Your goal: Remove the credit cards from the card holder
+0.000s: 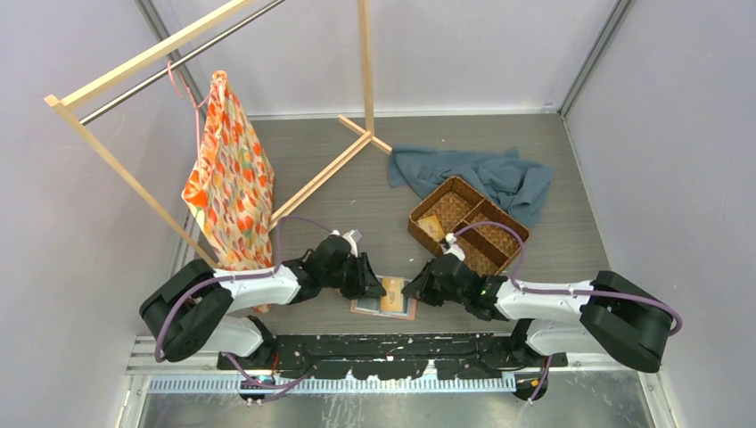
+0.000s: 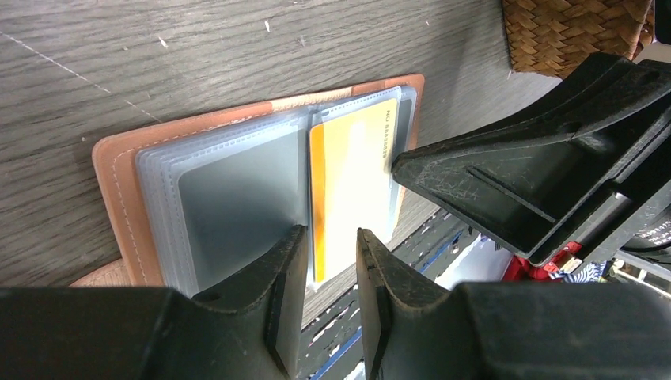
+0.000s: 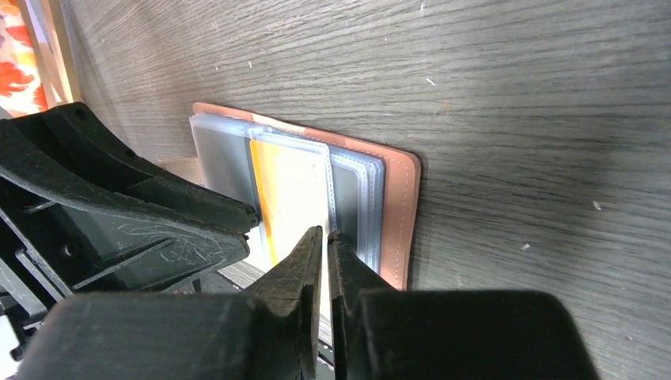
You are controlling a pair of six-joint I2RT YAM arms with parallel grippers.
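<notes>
An open card holder (image 1: 365, 301) with tan cover and clear sleeves (image 2: 229, 198) lies on the table between both grippers. A white and yellow card (image 2: 352, 174) sits in the sleeve on its right half. My left gripper is part open at the card's left edge, fingertips near the sleeve. My right gripper is shut on the edge of the card's sleeve, seen in the right wrist view; whether the card itself is between its fingers is hard to tell.
A wicker basket (image 1: 488, 211) with compartments and a blue cloth (image 1: 464, 165) lie at the back right. A wooden rack (image 1: 321, 174) with a patterned fabric (image 1: 227, 178) stands at the left. The middle of the table behind the holder is clear.
</notes>
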